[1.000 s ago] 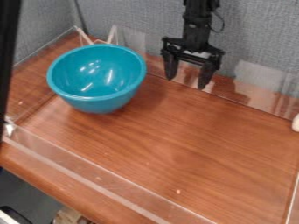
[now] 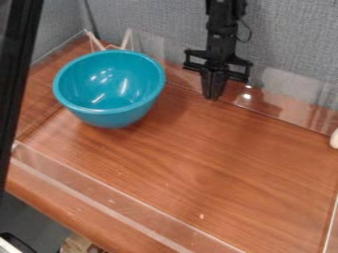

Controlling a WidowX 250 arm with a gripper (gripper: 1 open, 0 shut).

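My black gripper [image 2: 212, 91] hangs at the back of the wooden table, just right of a teal bowl [image 2: 110, 91]. Its fingers point down close to the tabletop and look drawn together, with nothing visible between them. The bowl stands upright on the left part of the table and looks empty.
The wooden table [image 2: 199, 188] is clear across its middle, front and right. A grey textured wall rises behind it. A small white object [image 2: 333, 138] is cut off at the right edge. Clear edging runs along the table's sides.
The gripper's fingers, spread apart a second ago, have come together. The arm has shifted slightly left. The bowl has not moved.
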